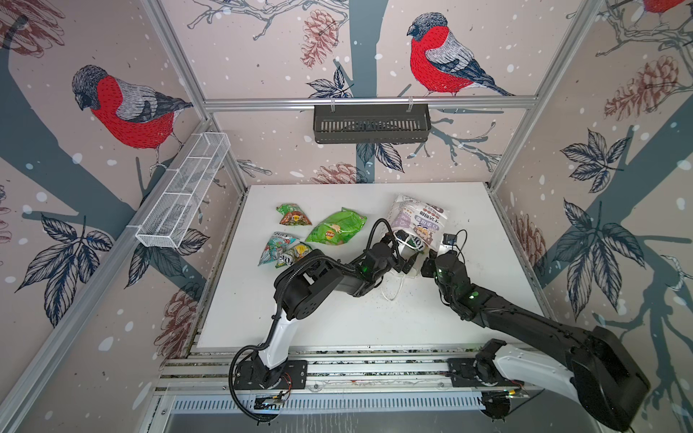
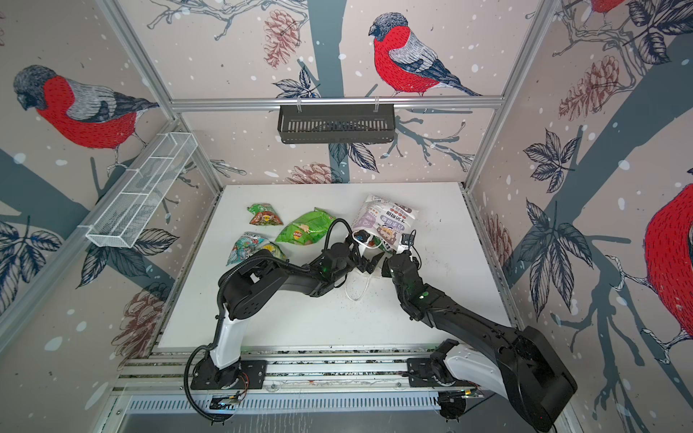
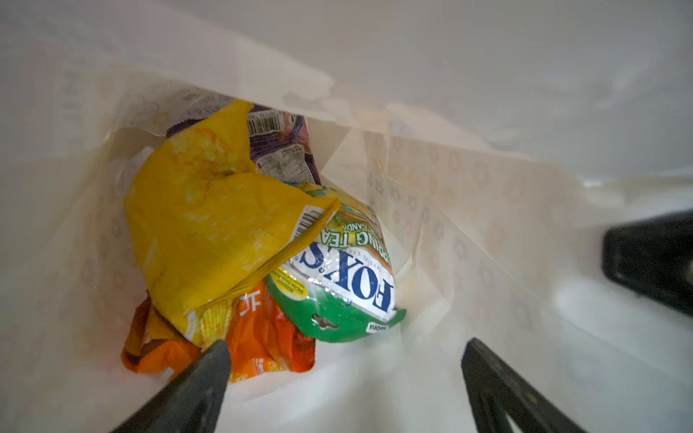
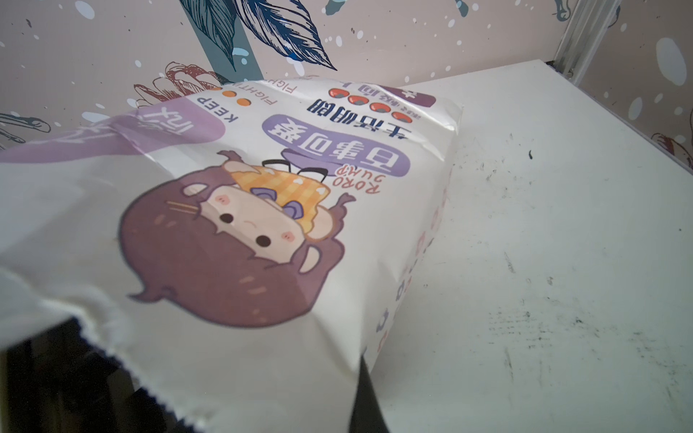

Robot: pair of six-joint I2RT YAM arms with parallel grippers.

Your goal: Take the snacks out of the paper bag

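Note:
A white printed paper bag (image 1: pixel 422 220) lies on its side toward the back right, its mouth facing the arms. My left gripper is open at the mouth, nothing between its fingers. Deeper in the bag, the left wrist view shows a yellow packet (image 3: pixel 209 223) on top, a green and white FOX'S packet (image 3: pixel 343 270) beside it, an orange packet (image 3: pixel 267 335) below and a purple packet (image 3: pixel 285 148) behind. The right gripper is shut on the bag's edge at the right of the opening; one dark finger (image 3: pixel 653 259) shows inside.
Several snack packs lie left of the bag: a green bag (image 1: pixel 336 226), a small red-green pack (image 1: pixel 293 214), a blue pack (image 1: pixel 276 246) and a yellow one (image 1: pixel 294 252) partly behind the left arm. The white table (image 1: pixel 498 288) is clear at right and front.

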